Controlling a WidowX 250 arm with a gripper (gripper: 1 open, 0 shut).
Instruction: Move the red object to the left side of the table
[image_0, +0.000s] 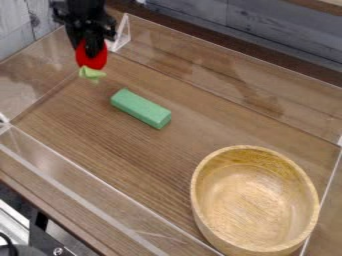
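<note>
The red object (91, 54), which has a pale green part at its lower end, is near the back left of the table (187, 160). My dark gripper (90, 38) reaches down from the top left and is shut on it. The fingers partly cover the upper part of the red object. Whether its green tip touches the tabletop or hangs just above it, I cannot tell.
A green block (142, 109) lies right of and nearer than the red object. A large tan bowl (205, 190) fills the front right. Behind my gripper a clear, wire-like thing (123, 33) partly shows. The left stretch of table is otherwise bare.
</note>
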